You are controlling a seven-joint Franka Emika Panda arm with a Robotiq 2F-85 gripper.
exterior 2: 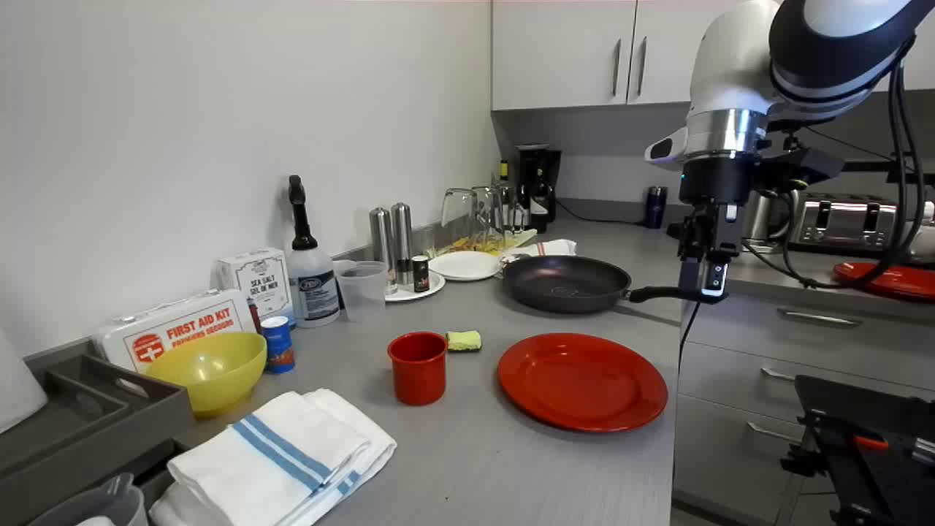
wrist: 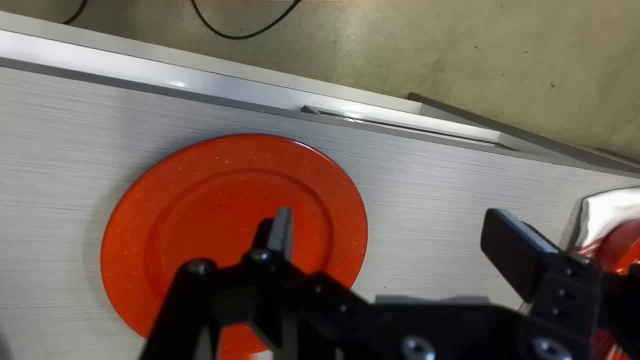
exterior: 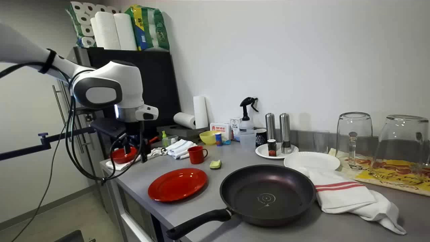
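My gripper is open, its two fingers wide apart with nothing between them. In the wrist view, the red plate [wrist: 240, 162] lies beneath and to the left, partly covered by the left finger. Exterior view 2 has the gripper [exterior 2: 703, 279] hanging at the right, above the counter's front edge. The plate [exterior 2: 583, 381] rests flat on the counter, with a red mug [exterior 2: 417, 368] and a small yellow-green sponge [exterior 2: 464, 341] beside it. A black frying pan [exterior: 268, 195] lies near the plate, its handle over the counter's front edge.
A folded white towel with blue stripes [exterior 2: 285, 456] and a yellow bowl [exterior 2: 210, 368] stand at one end. Along the wall are a spray bottle [exterior 2: 313, 280], steel mills [exterior: 284, 129] and glass pitchers [exterior: 354, 137]. Bare counter [exterior 2: 526, 478] surrounds part of the plate.
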